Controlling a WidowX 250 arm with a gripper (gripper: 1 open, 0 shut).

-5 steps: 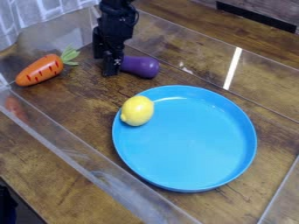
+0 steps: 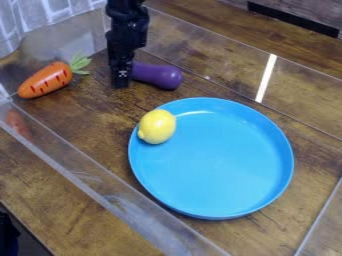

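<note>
The black gripper (image 2: 126, 68) reaches down from the top, open, just left of a purple eggplant (image 2: 158, 76) on the wooden surface. An orange toy carrot (image 2: 46, 79) with green leaves lies further left. A yellow lemon (image 2: 156, 127) sits on the left rim area of a large blue plate (image 2: 221, 165).
Clear low walls line the left side and the right. The wooden surface (image 2: 74, 130) is bare between the carrot and the plate, and also at the upper right.
The gripper has shifted slightly left and changed its angle a little beside the eggplant. The objects look unmoved.
</note>
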